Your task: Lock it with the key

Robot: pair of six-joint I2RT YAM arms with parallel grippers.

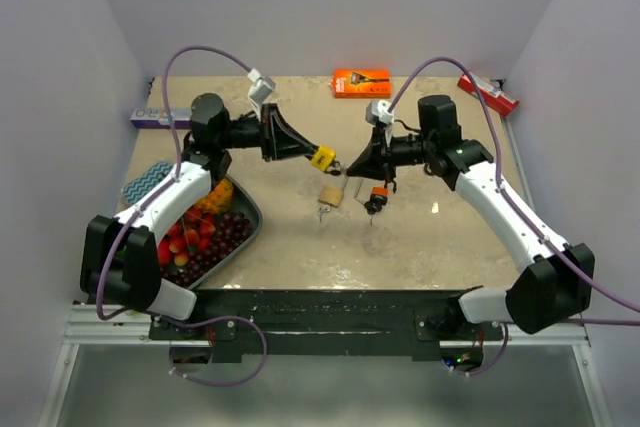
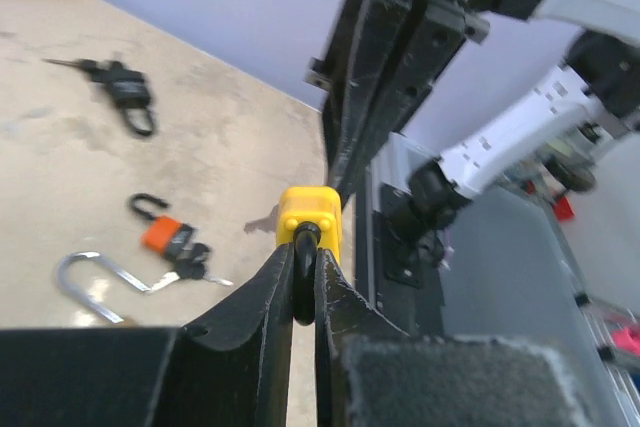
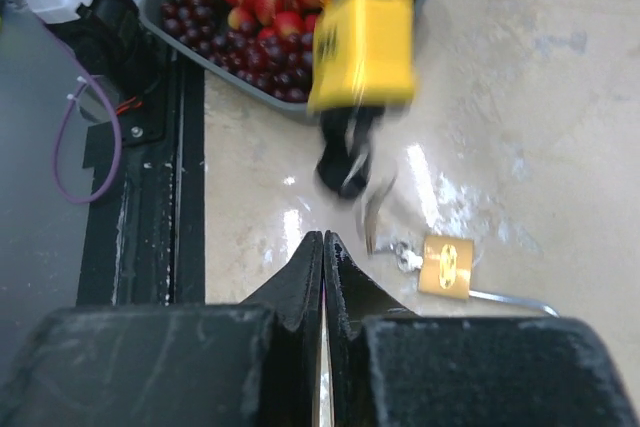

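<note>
The yellow padlock [image 1: 322, 157] is held up over the table, and my left gripper [image 1: 316, 153] is shut on its black shackle [image 2: 306, 272]. In the left wrist view the yellow body [image 2: 312, 209] stands just beyond the fingertips. The right wrist view shows the padlock blurred, with a black key head [image 3: 345, 162] at its lower end and a loose key [image 3: 375, 212] hanging beside it. My right gripper is shut, its tips apart from the key and nothing visible between them. How deep the key sits is hidden.
A gold padlock [image 1: 332, 195] with keys and an orange-and-black padlock [image 1: 379, 195] lie on the table below the grippers. Left stands a basket [image 1: 250, 222] of fruit. At the back are an orange box [image 1: 361, 83] and a red box [image 1: 490, 95]. The front table is clear.
</note>
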